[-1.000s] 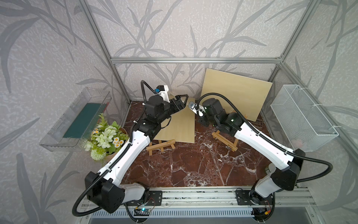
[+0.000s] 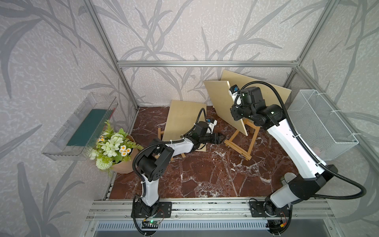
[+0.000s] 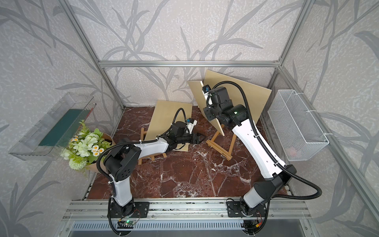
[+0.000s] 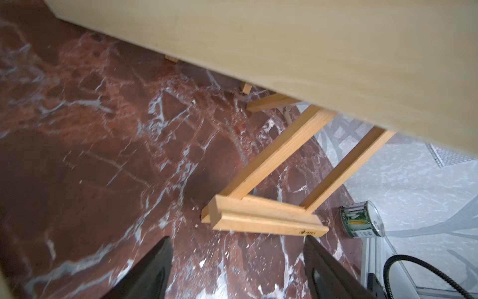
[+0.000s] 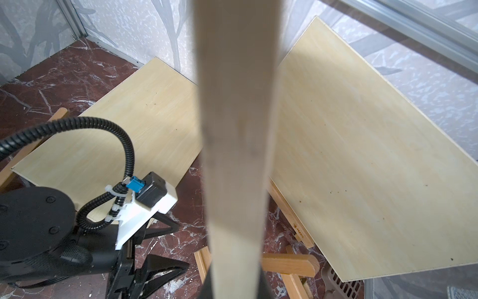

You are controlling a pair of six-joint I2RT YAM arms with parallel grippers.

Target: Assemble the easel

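Observation:
My right gripper (image 2: 236, 106) is raised at the right, shut on a plywood board (image 2: 219, 100) held tilted above the right easel frame (image 2: 248, 154); in the right wrist view the board's edge (image 5: 234, 139) runs up between the fingers. My left gripper (image 2: 219, 138) stands open, low in the middle, beside that frame; the left wrist view shows nothing between its fingers and the board overhead. A second board (image 2: 177, 112) lies at the centre left over another wooden frame (image 2: 161, 134). A third board (image 2: 260, 86) leans at the back right.
A flower pot (image 2: 122, 165) stands at the left below a clear bin (image 2: 59, 152). A white mesh basket (image 2: 319, 126) is at the right, with a can (image 4: 362, 219) on the table's right edge. The front middle of the table is clear.
My left arm has swung down and right to low over the table. My right gripper has risen rightward, with the board now standing up in it.

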